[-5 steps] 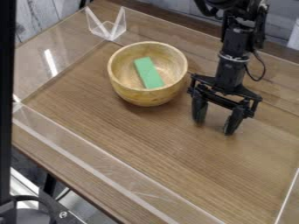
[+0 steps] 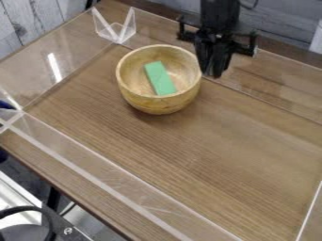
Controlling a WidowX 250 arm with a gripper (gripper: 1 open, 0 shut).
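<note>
My gripper (image 2: 216, 58) is at the top centre-right, a dark, somewhat blurred shape above and behind the right side of a wooden bowl (image 2: 185, 99); whether its fingers are open or shut is unclear. The bowl holds a green block (image 2: 158, 79), lying flat.
A small clear plastic object (image 2: 116, 26) stands at the back left, near the table's edge. The wooden table (image 2: 201, 169) is bare across the front and right. A black cable or stand part shows at the bottom left corner.
The arm has moved back and up, away from the open table right of the bowl toward the far edge. The bowl and green block look unmoved.
</note>
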